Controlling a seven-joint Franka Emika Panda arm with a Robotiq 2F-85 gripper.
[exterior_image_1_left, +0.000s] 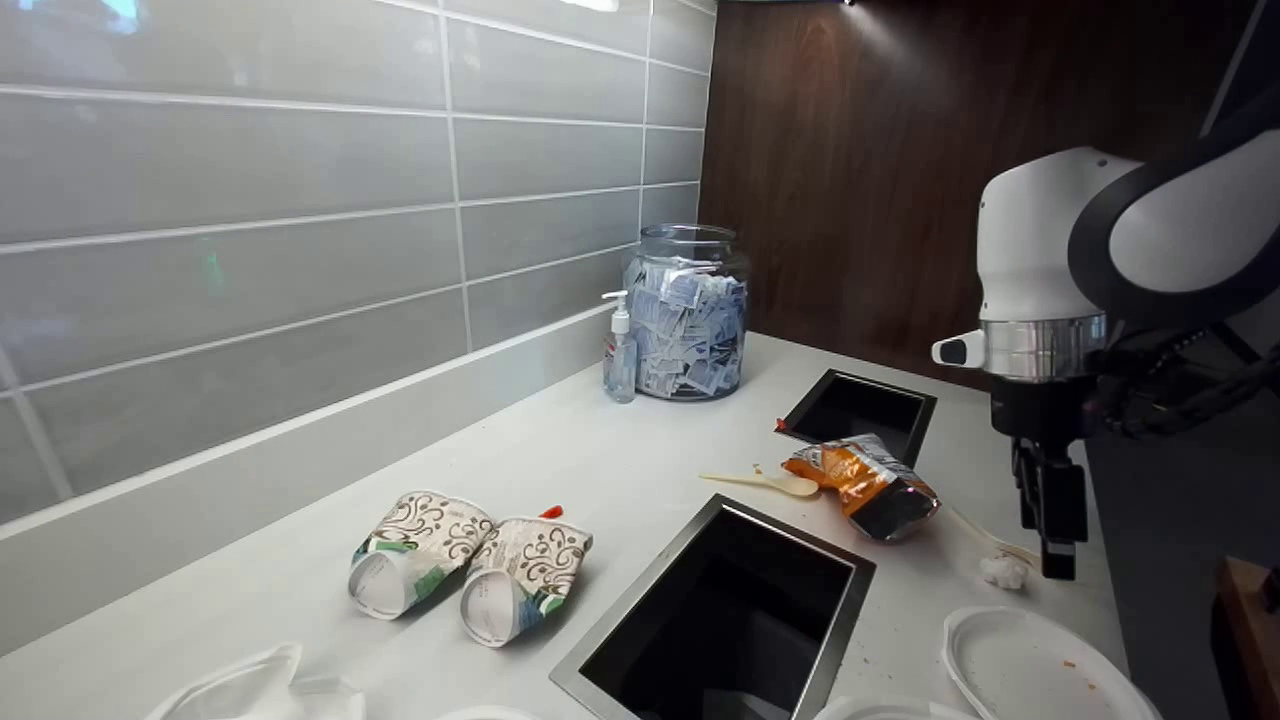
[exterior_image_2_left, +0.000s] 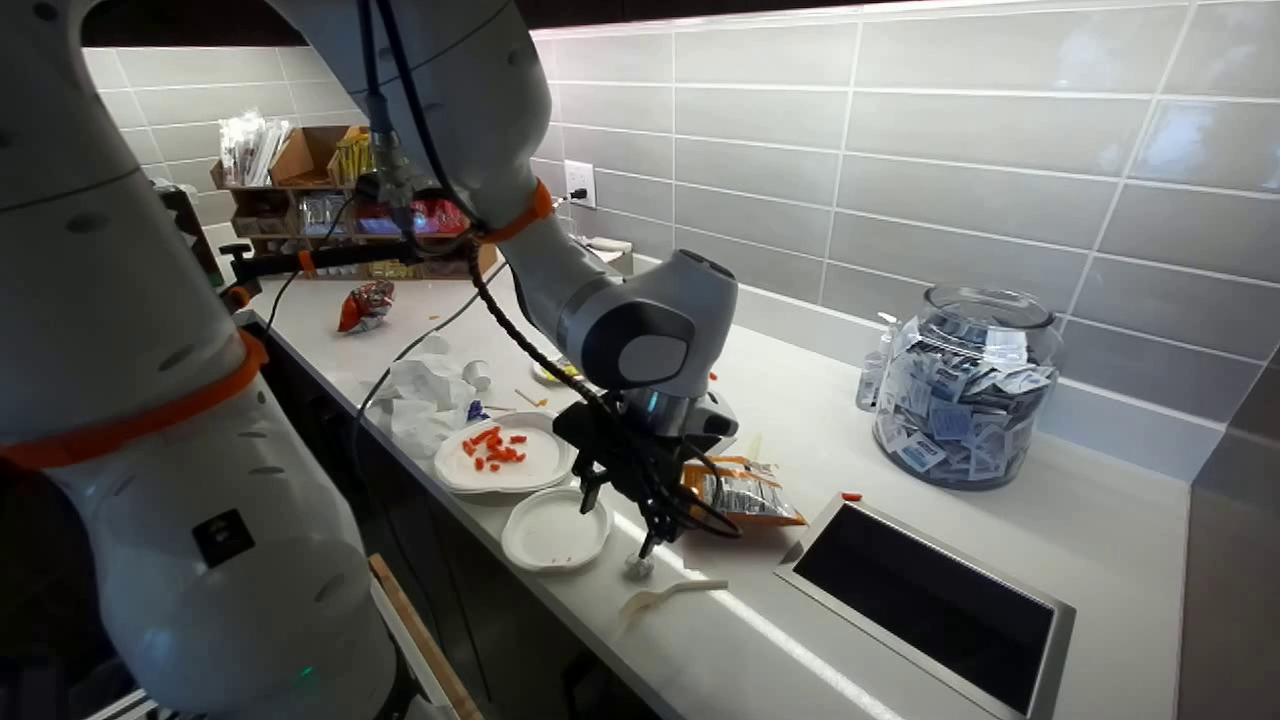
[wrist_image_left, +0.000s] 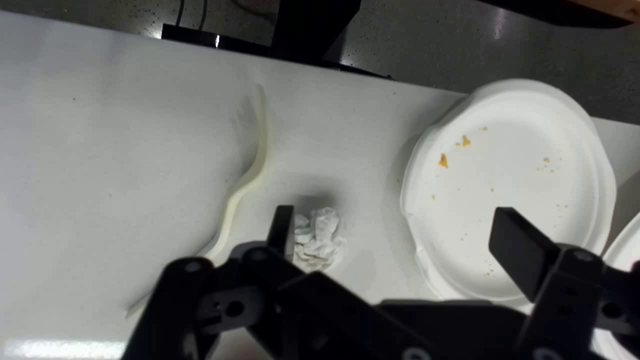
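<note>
My gripper is open above the counter, pointing down, with wide room between its fingers. A small crumpled white paper wad (wrist_image_left: 319, 239) lies on the counter; in the wrist view it shows just inside the left finger (wrist_image_left: 282, 231), which covers its edge. Whether finger and wad touch, I cannot tell. Under the right finger appears a white plate (wrist_image_left: 510, 174) with orange crumbs. Left of the wad lies a pale fork (wrist_image_left: 243, 186), its handle partly hidden by the gripper. Exterior view 2 has the gripper (exterior_image_2_left: 618, 523) low, between plate and wad.
An orange snack bag (exterior_image_1_left: 866, 486) and a spoon (exterior_image_1_left: 777, 482) lie near two dark framed openings (exterior_image_1_left: 726, 612). Two patterned cups (exterior_image_1_left: 420, 546) lie sideways. A glass jar (exterior_image_1_left: 687, 314) and pump bottle (exterior_image_1_left: 619, 354) stand by the wall. Another plate holds red pieces (exterior_image_2_left: 492, 448).
</note>
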